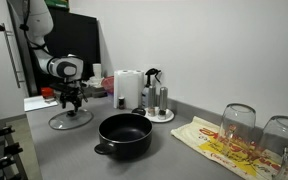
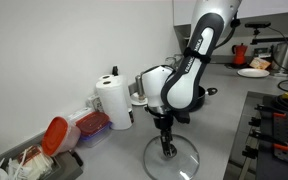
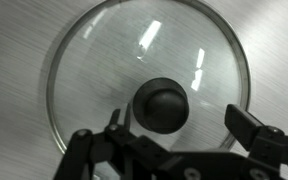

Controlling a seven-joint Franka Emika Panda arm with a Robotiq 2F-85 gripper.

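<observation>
A round glass lid (image 3: 89,75) with a metal rim and a black knob (image 3: 161,105) lies flat on the table. My gripper is open above it, one finger to each side of the knob in the wrist view. No contact between fingers and knob shows. From the side, the gripper (image 2: 167,145) points down over the middle of the lid (image 2: 184,160). A black pot (image 1: 125,136) without a cover stands on the table to the right of the lid in exterior view 1.
Behind the pot are a paper towel roll (image 1: 129,88) and several bottles on a white tray (image 1: 158,116). Two upturned glasses (image 1: 238,123) rest on a patterned cloth (image 1: 212,140) at the right. A plastic food container with a red lid (image 2: 60,135) stands left of the glass lid in exterior view 2.
</observation>
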